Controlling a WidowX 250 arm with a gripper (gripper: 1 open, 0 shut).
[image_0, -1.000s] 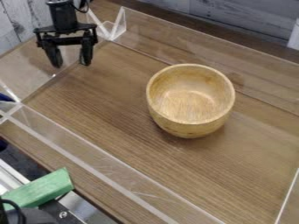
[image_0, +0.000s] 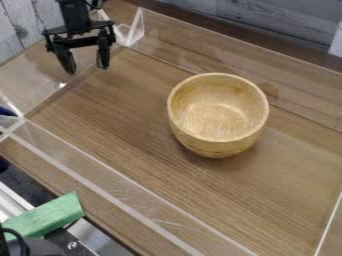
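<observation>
My black gripper (image_0: 84, 62) hangs at the upper left of the camera view, near the clear plastic side of the wooden tray, with its two fingers pointing down and spread apart. I see nothing between them. A large pale wooden bowl (image_0: 217, 141) sits upright on the wooden floor (image_0: 134, 160), right of centre and well apart from the gripper.
A green block (image_0: 47, 218) lies outside the tray at the bottom left, beside dark equipment. Transparent walls edge the tray along the left and top. The floor around the bowl and across the middle is bare.
The gripper has shifted slightly, a little upward in the view since about a second ago, still by the left wall. The bowl and green block are unmoved.
</observation>
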